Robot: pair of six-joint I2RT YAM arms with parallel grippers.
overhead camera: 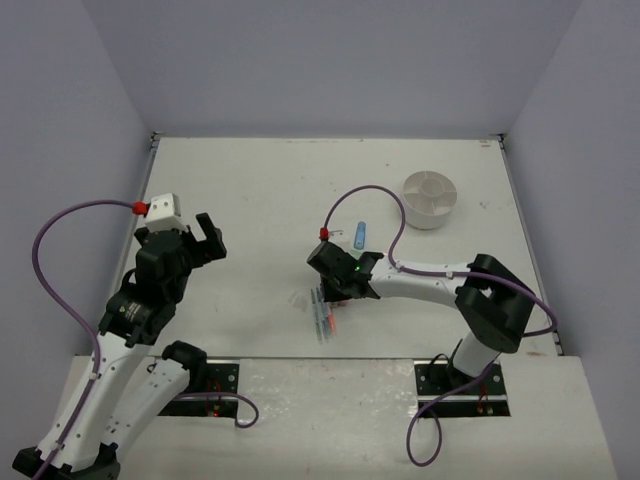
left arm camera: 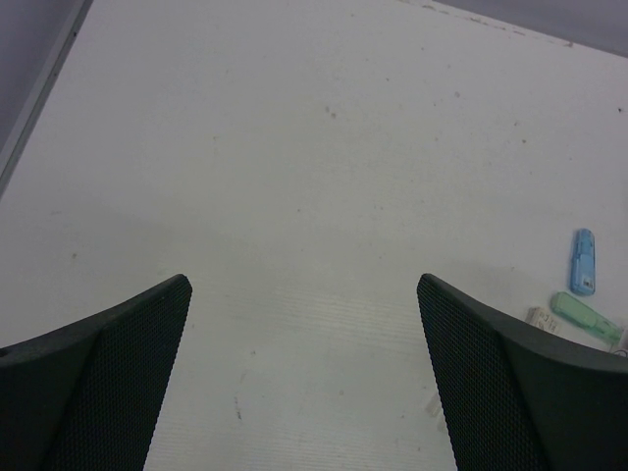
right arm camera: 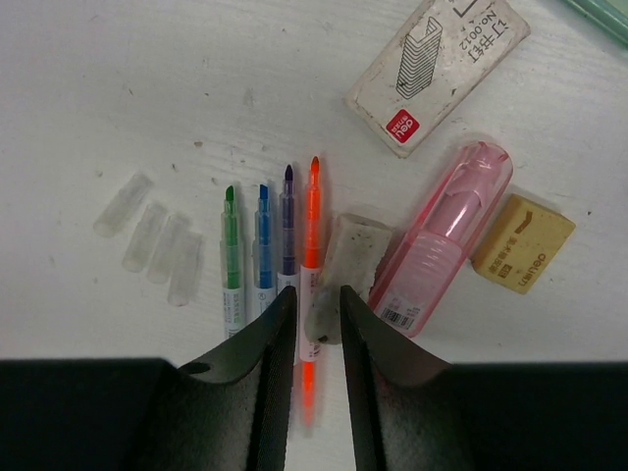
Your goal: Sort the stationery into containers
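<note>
My right gripper points down over the stationery, its fingertips a narrow gap apart, with nothing seen gripped. An orange marker (right arm camera: 312, 226) and a grey block (right arm camera: 355, 250) show between and beyond the tips. Purple (right arm camera: 287, 231), blue (right arm camera: 263, 245) and green (right arm camera: 232, 260) markers lie alongside to the left. Right of the block are a pink highlighter-like piece (right arm camera: 446, 235) and a tan block (right arm camera: 523, 242); a white printed box (right arm camera: 439, 74) lies farther up. My left gripper stands wide open and empty. The white divided container (overhead camera: 430, 217) is at back right.
Several clear pieces (right arm camera: 144, 235) lie left of the markers. A blue item (left arm camera: 584, 262) and a green item (left arm camera: 584, 316) appear at the right of the left wrist view. Bare table (overhead camera: 255, 215) spreads across the left and middle.
</note>
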